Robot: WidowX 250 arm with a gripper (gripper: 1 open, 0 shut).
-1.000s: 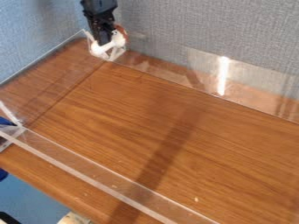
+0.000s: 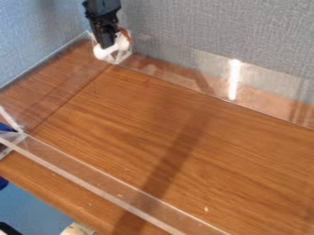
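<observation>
My black gripper (image 2: 108,39) reaches down into the back left corner of the clear-walled wooden box. A whitish object (image 2: 113,52) with some orange at its edge is at its fingertips. The view is too small to tell whether the fingers are open or shut, or whether anything is between them.
The wooden floor (image 2: 185,147) inside the clear walls is bare apart from a tiny pale speck near the front. Grey padded panels (image 2: 233,37) stand behind. A blue item (image 2: 5,128) lies outside at the left edge.
</observation>
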